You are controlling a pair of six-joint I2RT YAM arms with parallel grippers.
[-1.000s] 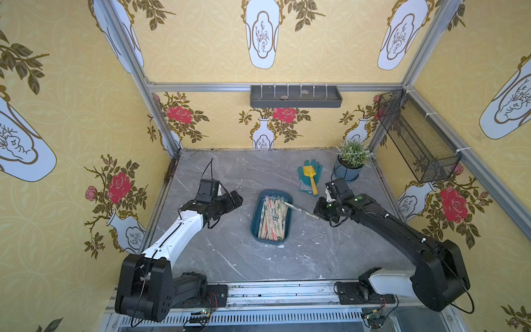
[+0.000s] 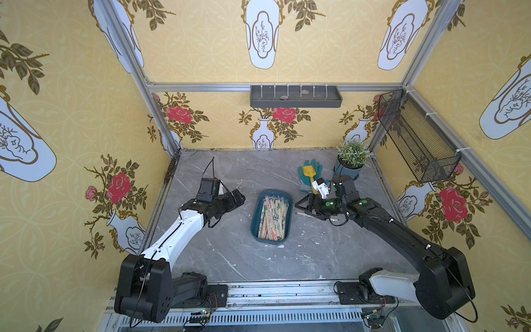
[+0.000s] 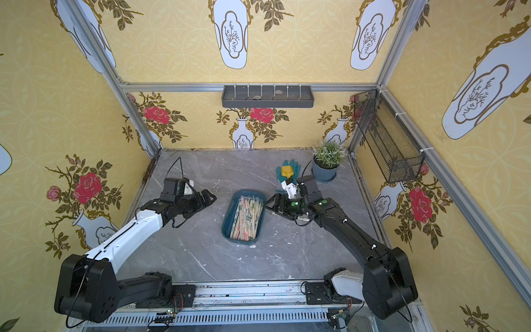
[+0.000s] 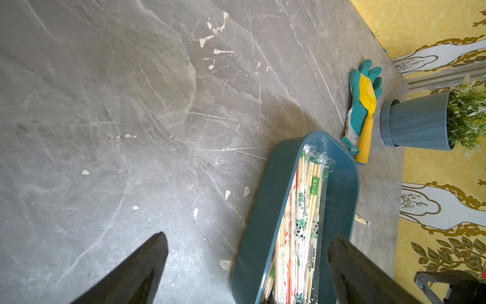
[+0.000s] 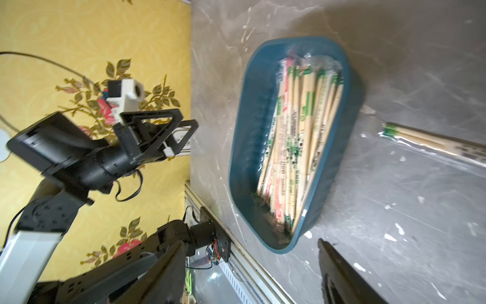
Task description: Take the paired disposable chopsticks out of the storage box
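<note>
A blue storage box (image 5: 238, 152) stands in the middle of the table, holding several wrapped chopstick pairs (image 5: 288, 136) lying lengthwise. Outside it, to the right, one wrapped chopstick pair (image 5: 435, 141) lies on the table, partly under the right arm in the top views. My right gripper is open above the table just right of the box, nothing between its fingers. To the box's left my left gripper hovers, also open and empty; its wrist view shows the box between and beyond its fingers.
Behind the box to the right lie a teal glove (image 2: 317, 166) and a yellow trowel (image 2: 310, 172). A potted plant (image 2: 352, 155) stands at the back right corner. Bare table surrounds the box at front and back left.
One chopstick pair, earlier slanting from my right gripper to the box's rim, now lies flat on the table. The right gripper has opened and moved left, nearer the box. The left arm has barely moved.
</note>
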